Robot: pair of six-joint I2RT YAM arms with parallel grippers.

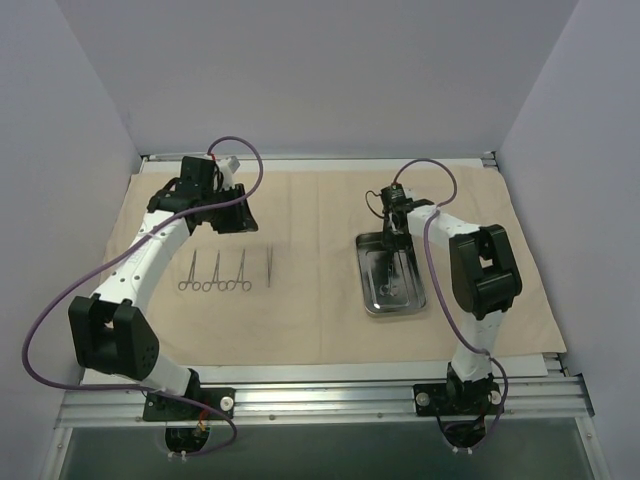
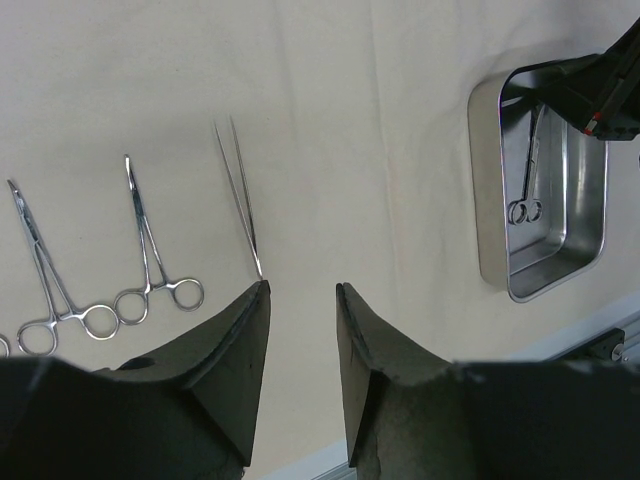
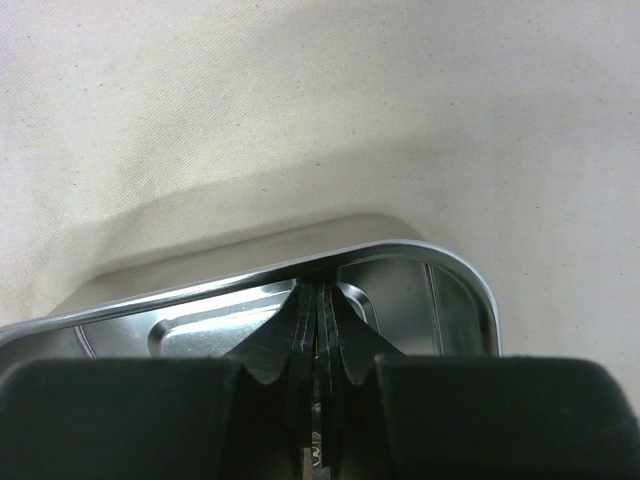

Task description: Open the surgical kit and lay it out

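The steel tray [image 1: 365, 305] sits right of centre, with one scissors-like instrument [image 2: 530, 180] inside. My right gripper is shut at the tray's far end, down at the rim; whether anything thin is between its fingers is hidden. My left gripper hangs open over the cloth. Below it, three ring-handled instruments, among them a clamp [image 2: 150, 275], lie in a row at left, with tweezers [image 2: 240, 200] to their right.
Beige cloth [image 1: 320, 320] covers the table. Its middle between tweezers and tray is clear, as is the area right of the tray. Rails run along the front edge.
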